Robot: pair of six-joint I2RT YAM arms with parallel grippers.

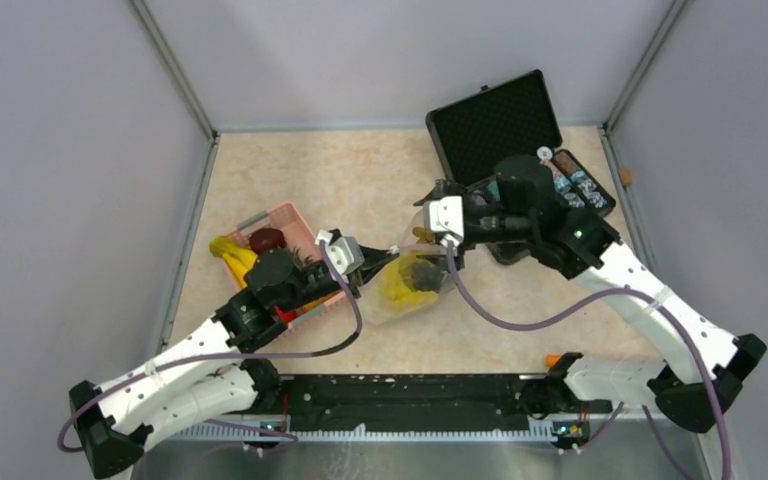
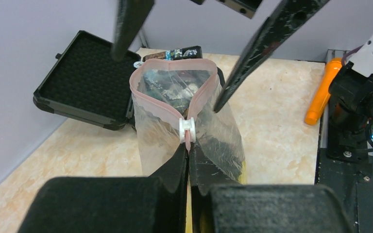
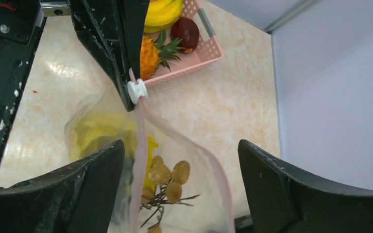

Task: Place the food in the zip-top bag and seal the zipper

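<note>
The clear zip top bag [image 1: 390, 300] stands mid-table with yellow and dark food and small brown pieces inside; its pink-edged top [image 2: 145, 97] gapes beyond the white slider [image 2: 187, 130]. My left gripper is shut on the bag's zipper end just below the slider [image 3: 137, 90]. My right gripper [image 1: 428, 200] is open, over the bag's top; its fingers [image 2: 245, 63] frame the mouth in the left wrist view, and in its own view the pink edges run up between them.
A pink basket of fruit [image 1: 295, 215] sits at left. An open black case [image 1: 490, 130] with packets lies at back right. An orange tool [image 2: 320, 92] lies at the front right edge.
</note>
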